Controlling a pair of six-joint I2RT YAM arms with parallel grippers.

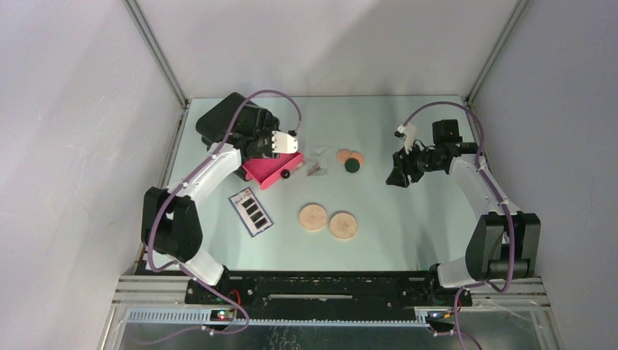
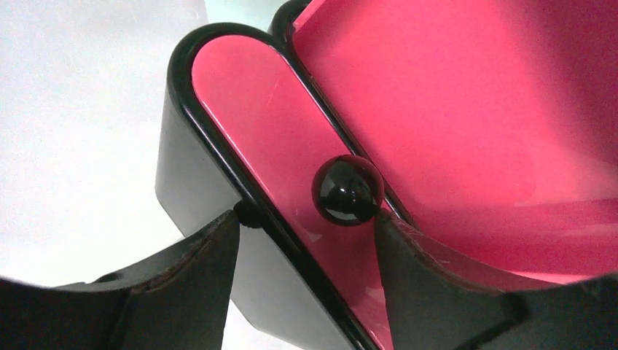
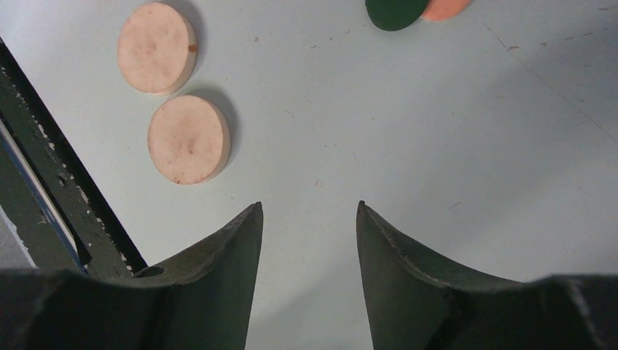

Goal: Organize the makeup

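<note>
A pink drawer (image 1: pixel 271 169) stands pulled out from the black organizer box (image 1: pixel 232 120) on the left. In the left wrist view its black-trimmed front carries a glossy black knob (image 2: pixel 348 189). My left gripper is open at that front, one fingertip beside the knob and the other over the drawer's outer edge; from above, the arm hides the fingertips. Two pale round discs (image 1: pixel 313 217) lie at the middle front. Farther back are small orange-pink discs (image 1: pixel 343 156) and a dark green one (image 1: pixel 352 165). Over the right side my right gripper stands open and empty.
A card with several dark pans (image 1: pixel 251 212) lies in front of the drawer. Right of the drawer rests a clear packet (image 1: pixel 318 162). Bare table (image 1: pixel 393 233) spreads across the right and along the back.
</note>
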